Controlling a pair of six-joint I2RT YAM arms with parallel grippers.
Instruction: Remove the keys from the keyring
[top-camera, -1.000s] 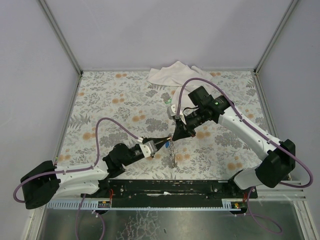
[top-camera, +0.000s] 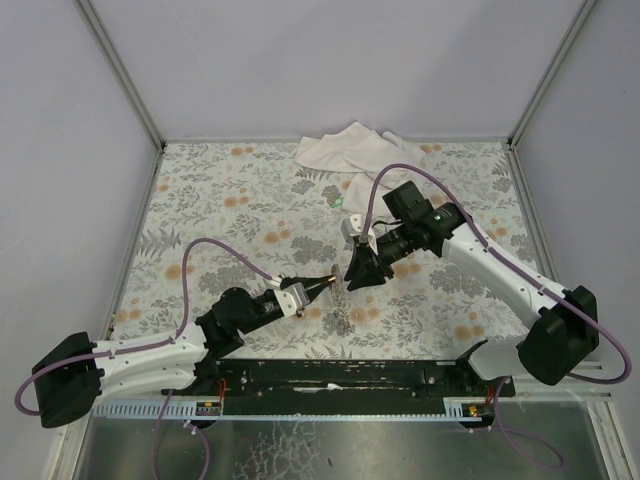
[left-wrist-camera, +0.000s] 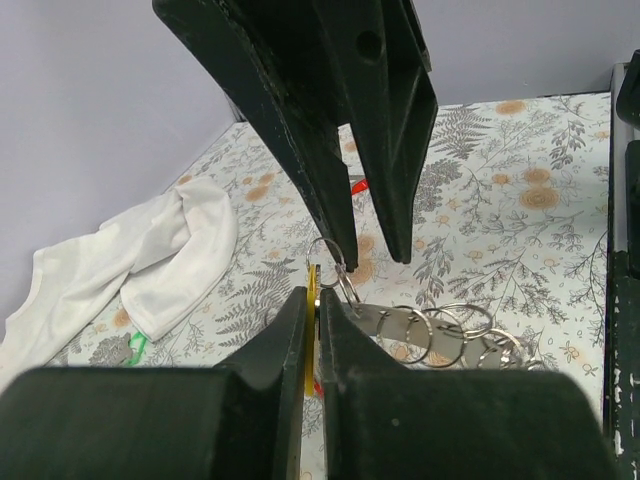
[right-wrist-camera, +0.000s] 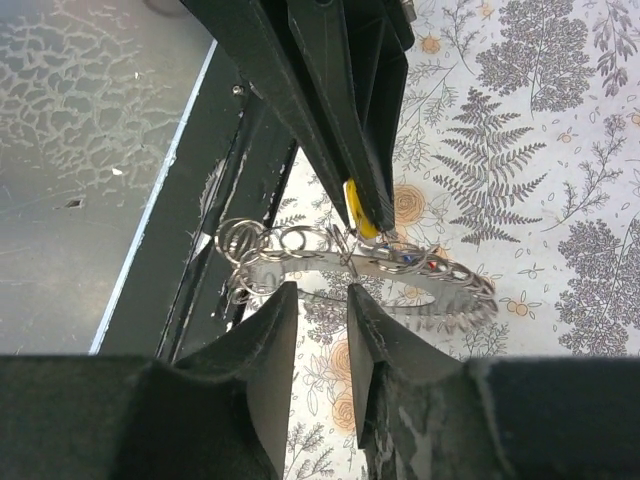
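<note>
The keyring (left-wrist-camera: 330, 258) hangs at my left gripper (top-camera: 328, 283), which is shut with a yellow piece (left-wrist-camera: 311, 330) between its fingertips. Several loose loops and a pale strap (left-wrist-camera: 420, 330) trail from it. In the right wrist view the yellow piece shows at the tip of the left gripper, above the bunch of rings (right-wrist-camera: 262, 245). My right gripper (top-camera: 358, 277) stands just right of the keyring with its fingers part open and nothing visible between them.
A white cloth (top-camera: 345, 152) lies at the back, with a small green item (top-camera: 337, 202) near it. The patterned mat (top-camera: 230, 190) is otherwise mostly clear.
My right gripper has drawn back a little to the right and down, away from the left fingertips. The left arm has shifted slightly left.
</note>
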